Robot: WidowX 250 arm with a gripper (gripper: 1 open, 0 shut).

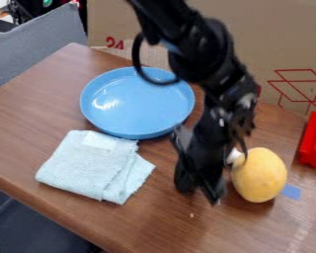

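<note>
My black gripper (200, 183) is low over the wooden table, shut, with nothing visible between its fingers, just left of a yellow round fruit-like object (259, 176). Behind the gripper a small white item is partly hidden. A folded pale cloth (88, 168) lies to the left, and a blue plate (127, 104) sits behind it.
A red tray (315, 140) is at the right edge, with a piece of blue tape near the yellow object. A cardboard box (292, 49) stands behind. The table's front-left edge borders a dark gap; bare wood (48, 109) shows at the left.
</note>
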